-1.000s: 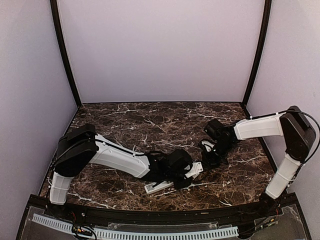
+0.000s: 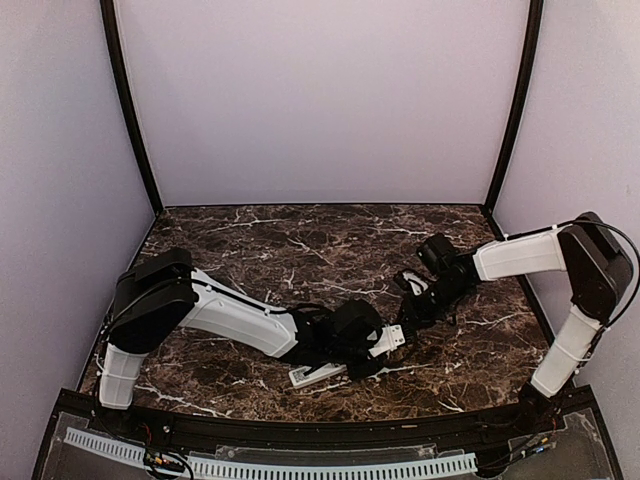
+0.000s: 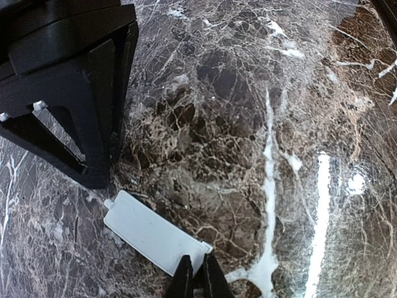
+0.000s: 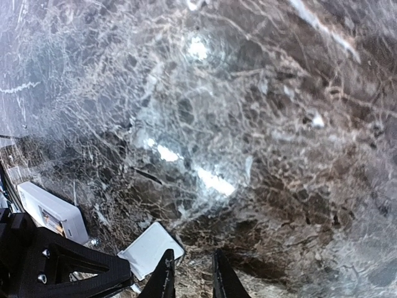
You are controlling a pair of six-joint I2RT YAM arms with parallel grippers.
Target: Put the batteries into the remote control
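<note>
The white battery cover (image 3: pixel 155 230) lies face up on the marble; my left gripper is shut at its near end, nothing clearly between the fingers, the tips touching that end. In the right wrist view the cover (image 4: pixel 152 248) lies beside the white remote (image 4: pixel 53 208), which has its battery bay visible. My right gripper stands part open beside the cover, nothing between its fingers. From above, the remote (image 2: pixel 312 375) is mostly hidden under the left arm; the right gripper (image 2: pixel 415 320) is just right of the left one.
The marble table (image 2: pixel 250 240) is clear at the back and right. Both arms meet near the front middle, close to each other. No loose batteries can be made out.
My right gripper and wrist have shifted slightly to the right, away from the left gripper. The left arm has stayed where it was.
</note>
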